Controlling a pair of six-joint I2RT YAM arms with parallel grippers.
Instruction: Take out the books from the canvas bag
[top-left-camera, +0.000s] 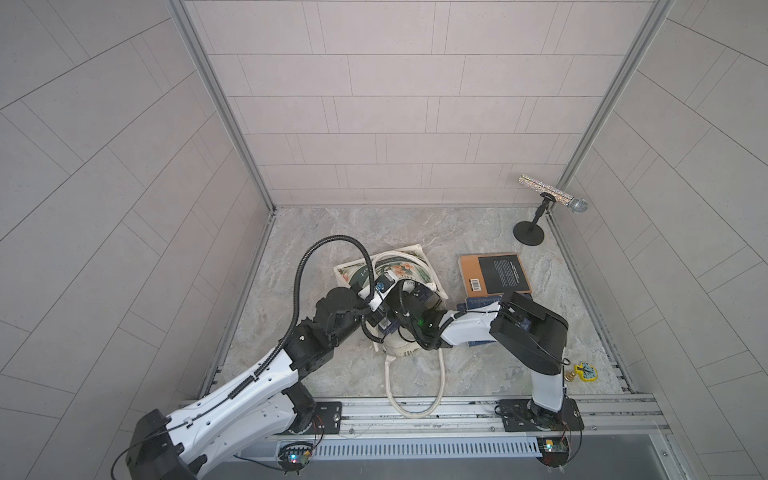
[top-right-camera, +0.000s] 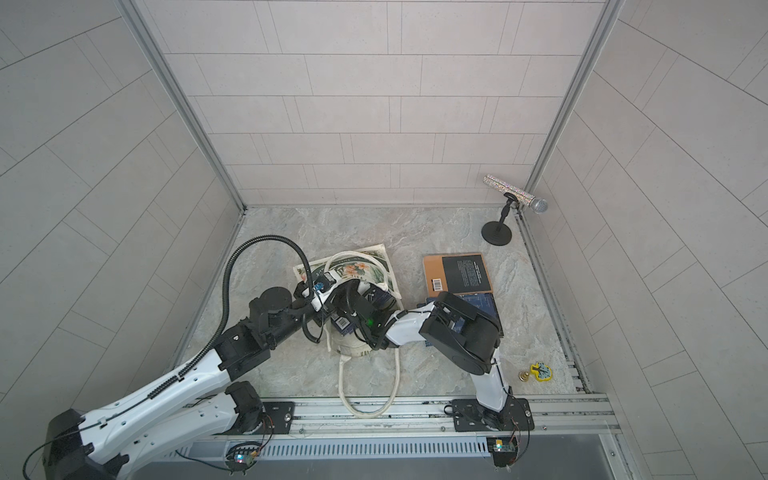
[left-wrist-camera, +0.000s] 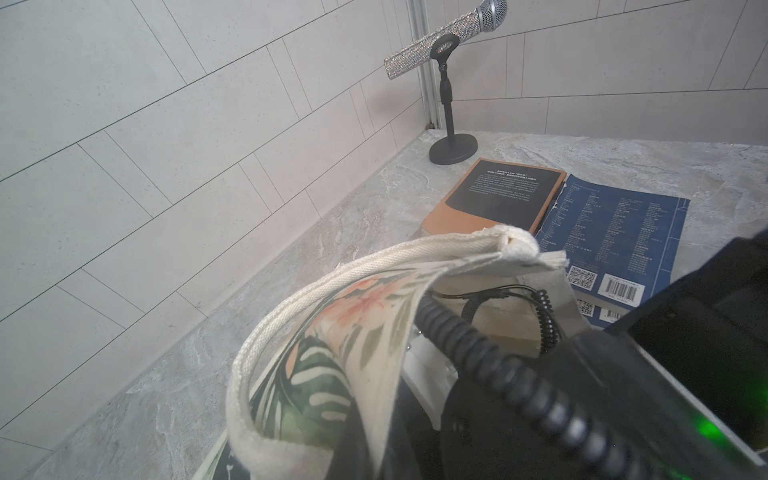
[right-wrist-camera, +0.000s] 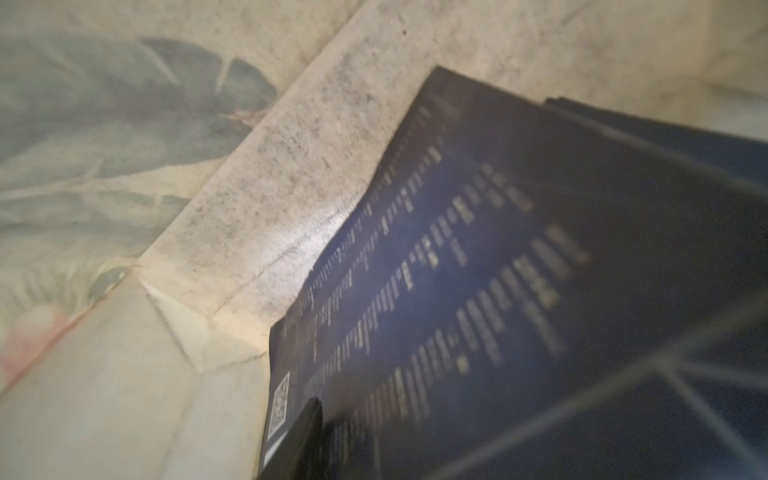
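The cream canvas bag (left-wrist-camera: 374, 324) with its leafy floral print lies mouth open, its rim (left-wrist-camera: 276, 344) raised. At that rim my left gripper is shut on a fold of canvas. My right gripper is inside the bag mouth, its tips hidden in the top views. Inside the bag, the right wrist view shows a dark blue book (right-wrist-camera: 448, 264) with rows of pale text, and another dark book (right-wrist-camera: 680, 140) behind it. One dark finger (right-wrist-camera: 308, 440) shows against the front book's lower left; the other finger is not visible, so whether the gripper is open or shut is unclear.
Right of the bag lie an orange-and-black book (top-left-camera: 472, 276) and blue books (left-wrist-camera: 620, 232), partly under my right arm. A microphone on a stand (top-left-camera: 529, 233) is at the back right. A small yellow object (top-left-camera: 586, 372) sits front right. The floor behind the bag is clear.
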